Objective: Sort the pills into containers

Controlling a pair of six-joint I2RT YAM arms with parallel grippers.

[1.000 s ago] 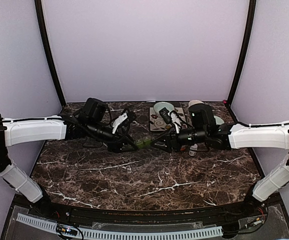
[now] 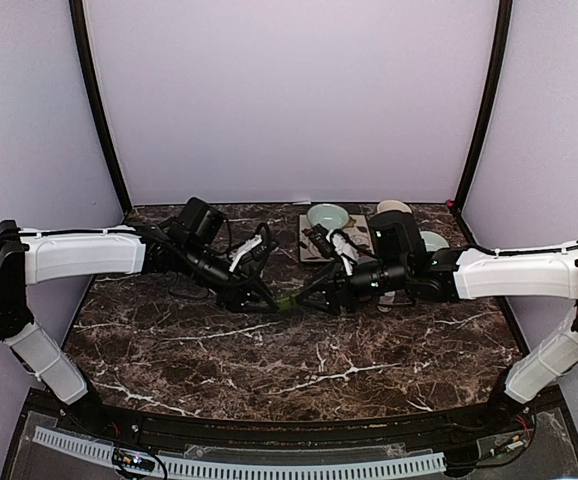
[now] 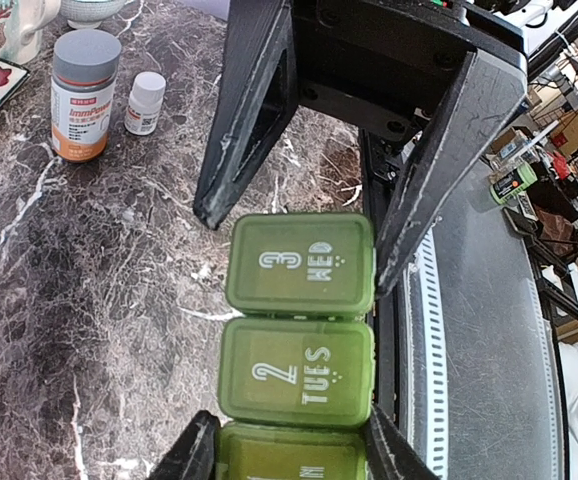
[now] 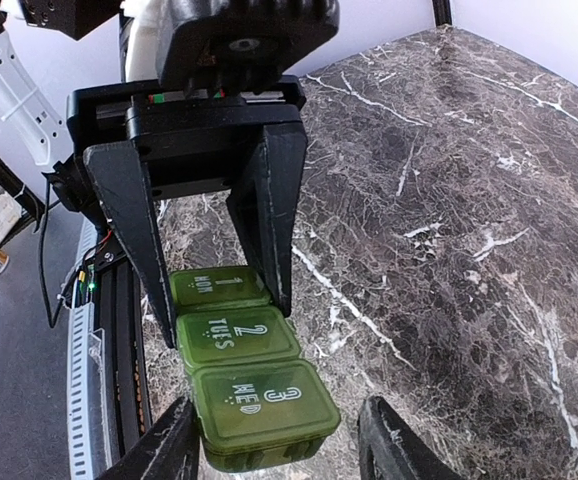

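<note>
A green pill box (image 3: 294, 370) with lids marked MON, TUES and WED hangs above the marble table. My left gripper is shut on its MON and TUES end, one finger along each side. Facing it, my right gripper stands open at the WED end; the box's end reaches toward the gap between its fingers without being gripped. All three lids look closed. On the table in the left wrist view are a grey-capped bottle with an orange label (image 3: 82, 100) and a small white bottle (image 3: 145, 104). No loose pills show.
At the back of the table, a pale green bowl (image 2: 327, 216) stands by a patterned tray (image 2: 314, 246). A mug (image 3: 9, 28) is near the bottles. Marble in front of both arms is bare (image 2: 269, 370).
The left gripper has shifted slightly right and toward the front with the pill box. My right gripper has edged left, so its fingers are closer to the box's end.
</note>
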